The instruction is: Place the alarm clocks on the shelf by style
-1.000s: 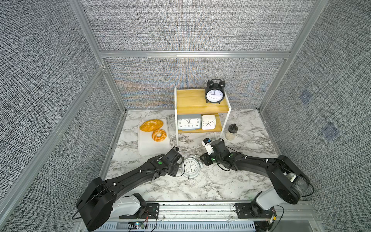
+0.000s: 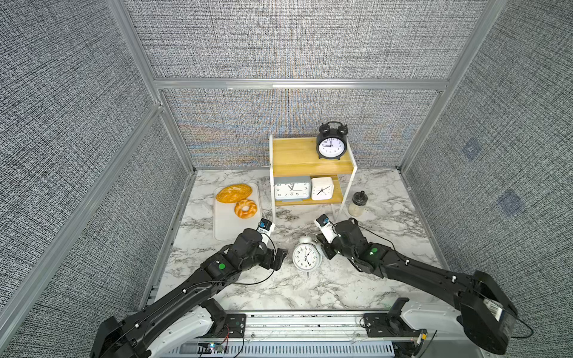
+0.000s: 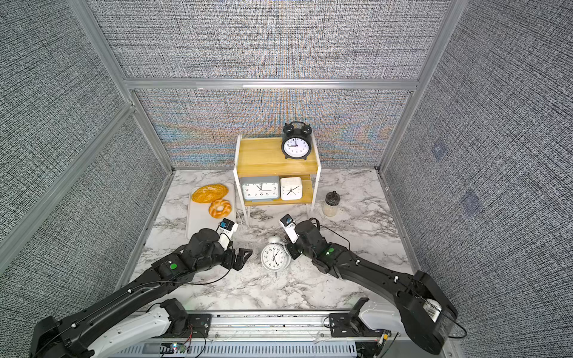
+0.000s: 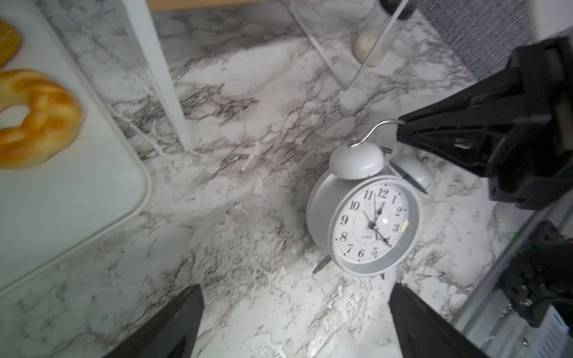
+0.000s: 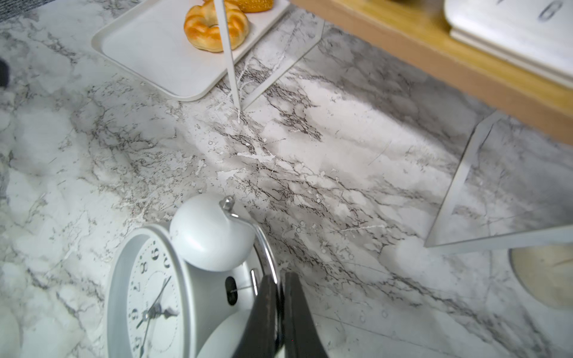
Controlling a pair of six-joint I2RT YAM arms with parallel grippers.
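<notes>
A white twin-bell alarm clock (image 2: 306, 257) with a round face is in front of the shelf. My right gripper is shut on its thin wire handle (image 5: 262, 238); whether the clock's feet touch the table I cannot tell. To the clock's left, apart from it, my left gripper stands open and empty. On the wooden shelf's top board (image 2: 292, 154) a black twin-bell clock (image 2: 332, 146) stands at the right. The lower board bears a grey-framed rectangular clock (image 2: 292, 189) and a white square clock (image 2: 322, 189), side by side.
A white tray (image 2: 226, 228) with a long bread (image 2: 234, 192) and a ring bread (image 2: 253, 208) lies left of the shelf. A dark-lidded jar (image 2: 357, 204) stands to its right. The top board's left part is bare.
The white twin-bell clock has shifted right and turned more upright with my right gripper. My left gripper, earlier close beside the clock, has drawn away to the left.
</notes>
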